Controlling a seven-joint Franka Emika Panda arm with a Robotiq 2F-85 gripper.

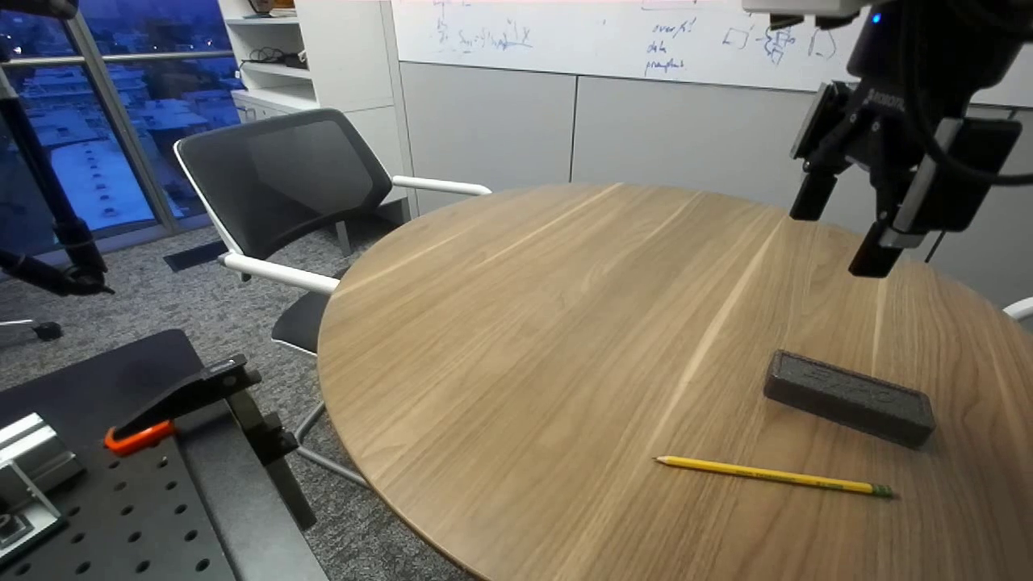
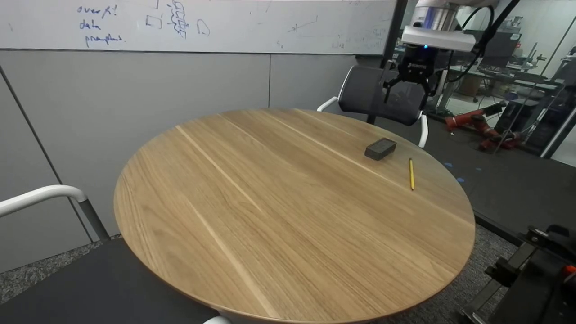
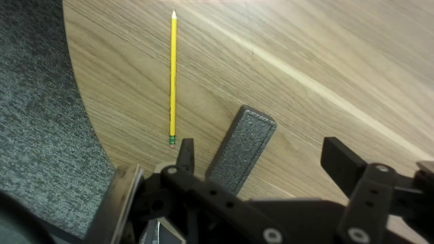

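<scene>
A dark grey eraser block [image 1: 850, 398] lies flat on the round wooden table [image 1: 542, 339], near its right side. Close by lies a yellow pencil [image 1: 775, 474] with a green-banded eraser end, apart from the block. My gripper [image 1: 834, 238] hangs well above the tabletop, open, touching neither thing. From the wrist, the block [image 3: 242, 148] appears between the spread fingers but far below them, its near end hidden by the gripper's body. The whole pencil [image 3: 173, 81] shows to the left. In the second exterior view my gripper [image 2: 407, 98] is above and beyond the block [image 2: 380, 149].
Most of the tabletop is bare. The table's edge runs close to the pencil, with carpet [image 3: 44, 101] beyond. Chairs [image 1: 290, 184] stand around the table, and a dark bench with a clamp [image 1: 184, 397] is at the left. A whiteboard [image 2: 189, 24] covers the back wall.
</scene>
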